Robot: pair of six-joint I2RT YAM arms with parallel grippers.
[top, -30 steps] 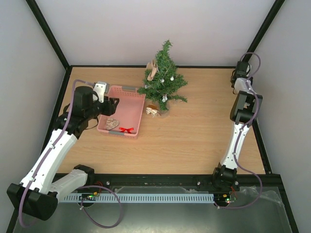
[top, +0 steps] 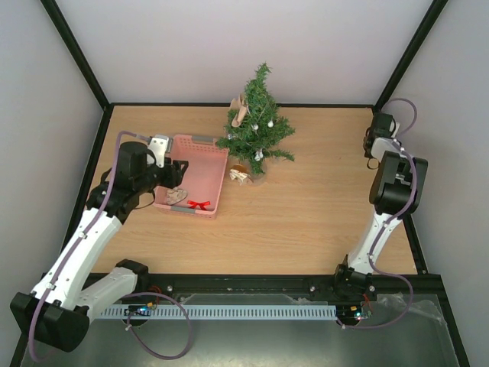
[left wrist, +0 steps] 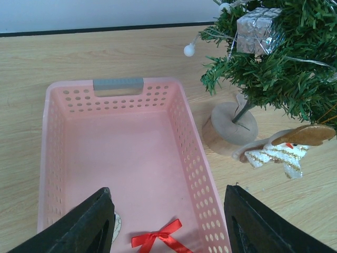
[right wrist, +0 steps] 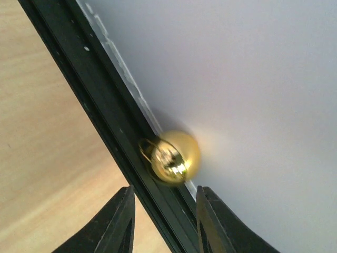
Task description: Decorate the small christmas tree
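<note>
The small green tree (top: pixel 256 134) stands at the back middle with silver baubles and gift-box ornaments. A pink basket (top: pixel 200 157) to its left holds a red bow (left wrist: pixel 156 236) and pale items. A white, gold-trimmed ornament (left wrist: pixel 274 155) is beside the tree's base. My left gripper hangs open over the basket, nothing between its fingers. My right gripper is open at the table's right edge, with a gold bauble (right wrist: pixel 175 158) lying just beyond its fingertips in the black frame channel by the wall.
The tabletop (top: pixel 306 214) is bare at the front and to the right of the tree. Black frame rails and pale walls (top: pixel 443 168) bound the table.
My right arm has shifted outward to the right and slightly toward the front, its gripper staying by the back right edge. The left arm has barely moved.
</note>
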